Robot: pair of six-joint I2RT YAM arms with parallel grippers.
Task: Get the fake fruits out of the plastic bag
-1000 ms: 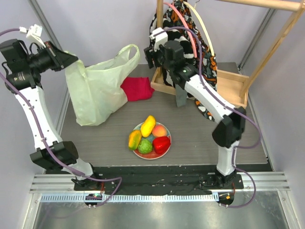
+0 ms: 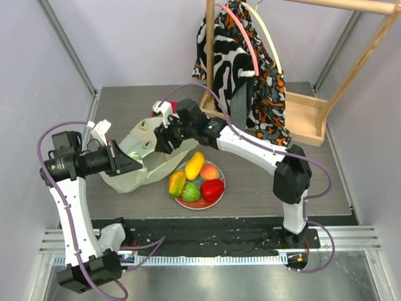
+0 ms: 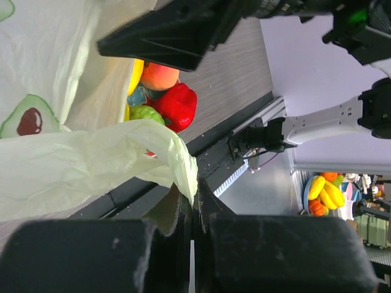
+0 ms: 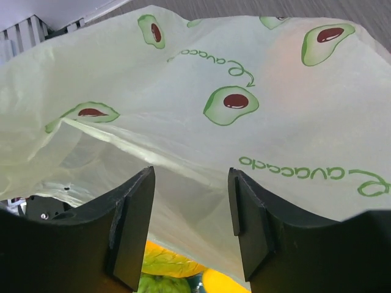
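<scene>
The pale avocado-print plastic bag (image 2: 125, 179) lies slack on the table. My left gripper (image 2: 139, 164) is shut on the bag's edge, which rises from between its fingers in the left wrist view. My right gripper (image 2: 161, 143) is part open over the bag; in the right wrist view its fingertips (image 4: 239, 183) are apart, with bag plastic behind them. A plate holds a yellow mango (image 2: 195, 164), a papaya, a green fruit (image 2: 191, 192), a red pepper (image 2: 212, 191) and a peach (image 2: 210, 172). The bag's inside is mostly hidden.
A red cloth lies behind the bag, partly hidden. A wooden rack (image 2: 301, 125) with hanging patterned garments stands at the back right. The table right of the plate (image 2: 282, 188) is clear.
My left gripper came down and rightward with the bag, which sank flatter to the table. My right gripper moved down and left from near the rack to over the bag.
</scene>
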